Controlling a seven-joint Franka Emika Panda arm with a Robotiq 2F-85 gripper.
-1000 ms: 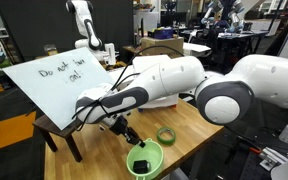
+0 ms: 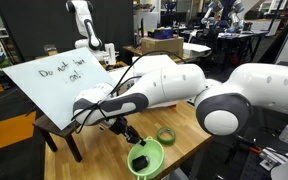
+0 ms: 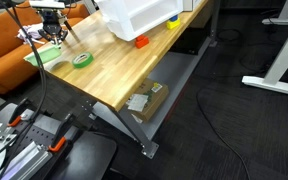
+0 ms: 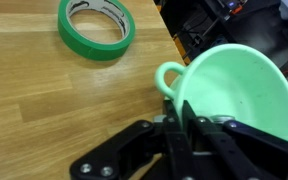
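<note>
A light green bowl (image 4: 239,85) with a small loop handle (image 4: 167,72) fills the right of the wrist view. My gripper is shut on the near rim of this bowl. From the first exterior view, the bowl (image 2: 152,150) appears at the table's front edge with a dark object (image 2: 140,163) inside. The gripper (image 2: 134,139) is at its back left rim there. In the second exterior view the bowl (image 3: 46,54) shows small, under the gripper (image 3: 56,42). Whether its base touches the table cannot be told.
A roll of green tape (image 4: 72,40) lies on the wooden table (image 4: 44,110) close to the bowl. A large white box (image 3: 144,14) stands farther along, with a red block (image 3: 141,41) beside it. Bare wood lies around the tape.
The arm has shifted slightly. The bowl stays in nearly the same place at the gripper, and the tape has not moved.
</note>
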